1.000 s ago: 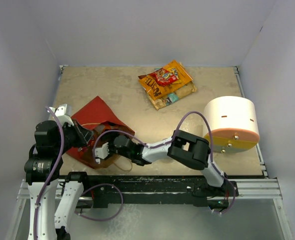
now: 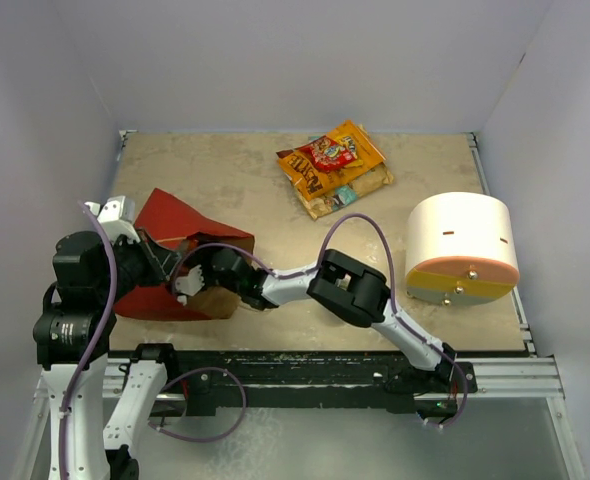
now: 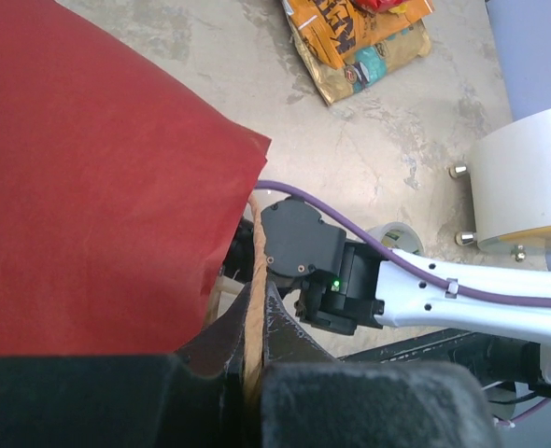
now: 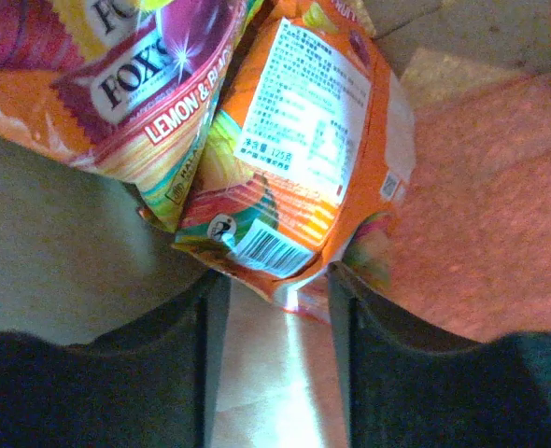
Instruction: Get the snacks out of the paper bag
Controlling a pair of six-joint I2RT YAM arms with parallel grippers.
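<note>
The red paper bag (image 2: 165,215) lies at front left, opening toward the right arm. My left gripper (image 2: 170,265) is at its rim, shut on a thin tan paper strip (image 3: 255,243) standing up between the fingers, probably bag edge or handle. My right gripper is inside the bag, part open, its fingertips at the lower edge of an orange snack packet (image 4: 303,205); a second packet marked Fox's (image 4: 126,75) lies beside it. The bag's walls hide this gripper in the top view.
A pile of snack packets (image 2: 325,165) lies at the back centre. A white rounded box (image 2: 460,225) stands at the right. The middle of the table is clear.
My right gripper and arm have shifted left, deeper into the bag, whose red top has shifted with them. My left gripper has moved slightly left and up.
</note>
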